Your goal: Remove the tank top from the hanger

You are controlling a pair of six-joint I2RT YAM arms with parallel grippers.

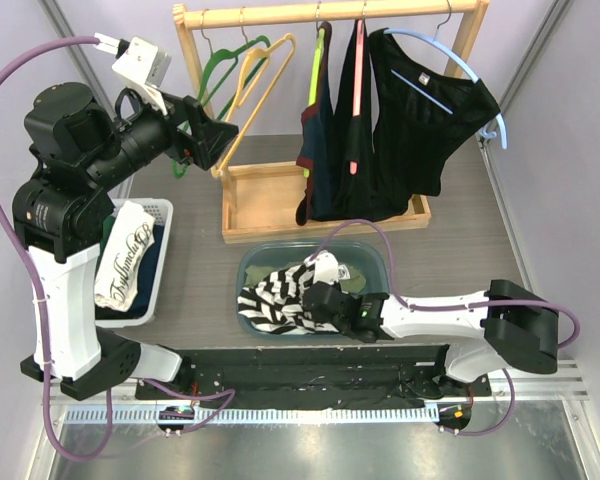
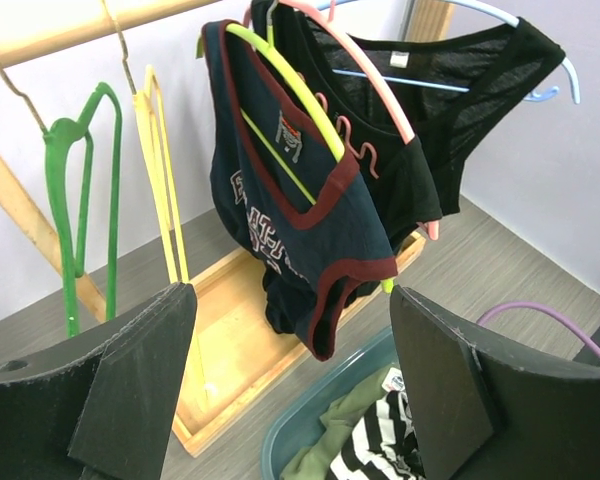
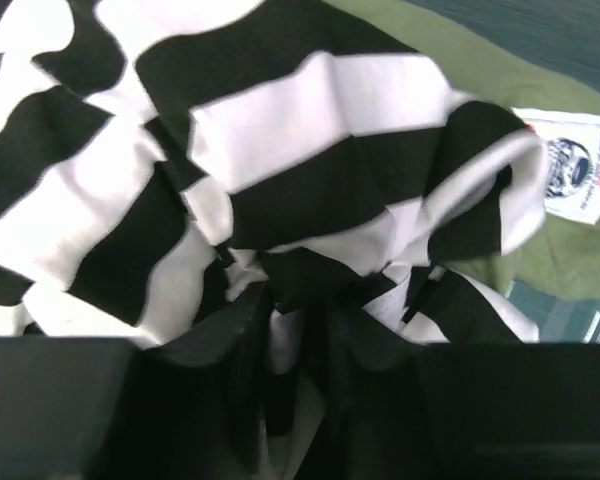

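My left gripper [image 1: 205, 140] hangs high by the rack, beside the yellow [image 1: 250, 90] and green [image 2: 75, 170] hangers, open and empty. The hung garments are a navy, red-trimmed tank top [image 2: 300, 230], a black garment on a pink hanger [image 1: 358, 140] and a black top [image 1: 425, 120] on a blue hanger. My right gripper [image 1: 320, 300] is down in the teal bin [image 1: 373, 262], in black-and-white striped cloth [image 3: 130, 230]; whether its fingers are closed on it is unclear.
A white basket [image 1: 163, 215] with folded clothes sits at left. The wooden rack's base [image 1: 250, 230] stands behind the bin. Grey floor [image 1: 480, 230] is clear at right.
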